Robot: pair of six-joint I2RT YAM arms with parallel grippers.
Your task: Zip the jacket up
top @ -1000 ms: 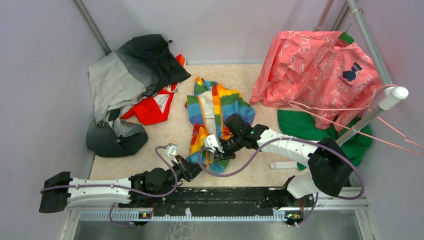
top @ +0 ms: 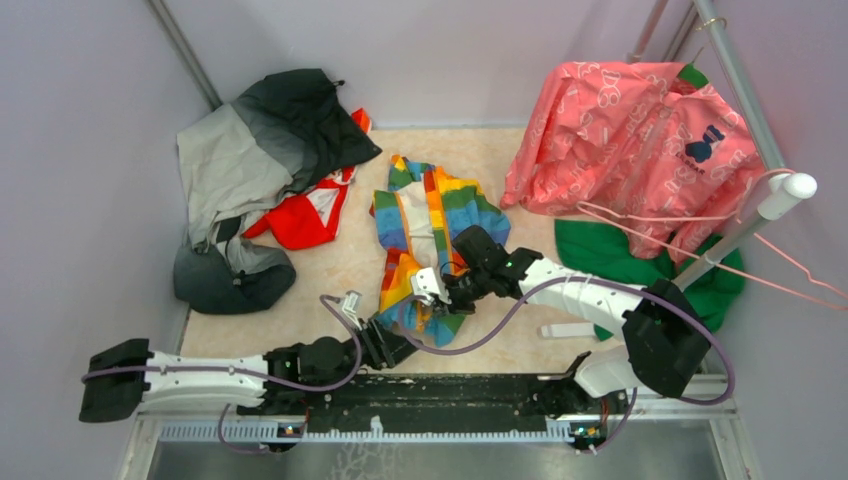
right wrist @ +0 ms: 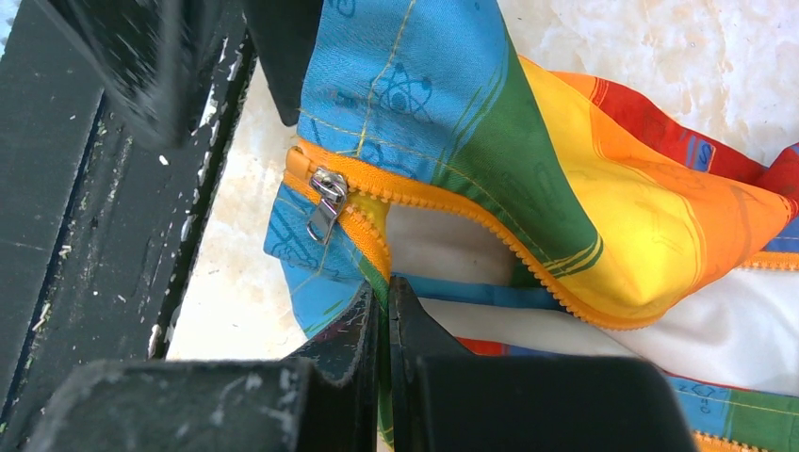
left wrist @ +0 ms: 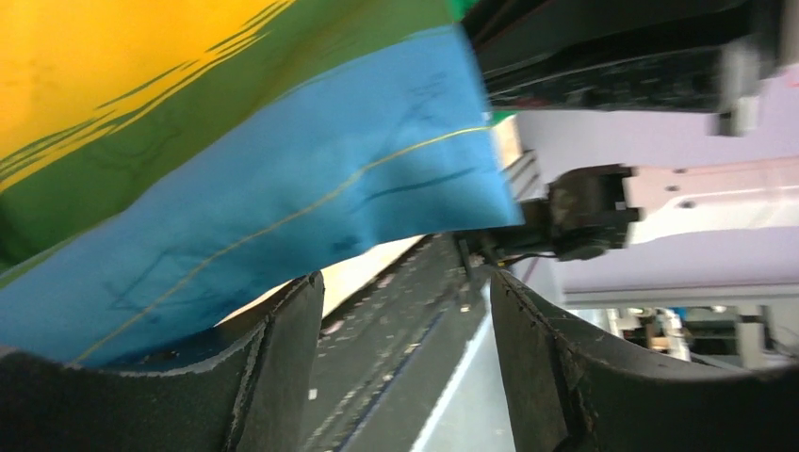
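Observation:
The rainbow jacket (top: 465, 205) lies on the table. In the right wrist view its silver zipper slider (right wrist: 325, 202) sits on the orange tape near the blue hem, above my right gripper, which is shut on a narrow green and orange strip of the jacket. My left gripper is open at the lower blue edge (left wrist: 311, 188) in the left wrist view, with no fabric visibly held between its fingers. Its dark fingers also show at the top left of the right wrist view, beside the jacket's blue hem.
Grey-black and red garments (top: 255, 150) lie at the left. A pink garment (top: 620, 140) hangs at the right over green cloth (top: 590, 245), by a metal rack (top: 740, 230) with pink hangers. Bare table shows left of the jacket.
My left arm moved slightly right, near the jacket's hem. My right arm has shifted only slightly.

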